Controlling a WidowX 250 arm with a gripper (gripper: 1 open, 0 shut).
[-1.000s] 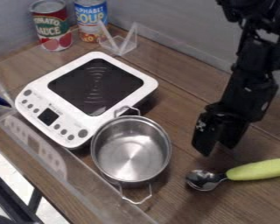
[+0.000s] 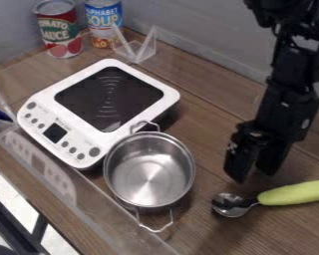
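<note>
My black gripper point(image 2: 255, 157) hangs low over the wooden counter at the right, open, with nothing visible between its fingers. Just below it lies a metal spoon point(image 2: 233, 204), bowl to the left, with a thick yellow-green handle. A steel pot point(image 2: 148, 173) stands to the left of the gripper.
A white induction cooker point(image 2: 49, 129) with a dark top sits at the left. A tomato sauce can point(image 2: 60, 28) and an alphabet soup can point(image 2: 104, 23) stand at the back left, near clear plastic pieces. The counter behind the gripper is clear.
My gripper has shifted very slightly; the objects on the counter have not moved.
</note>
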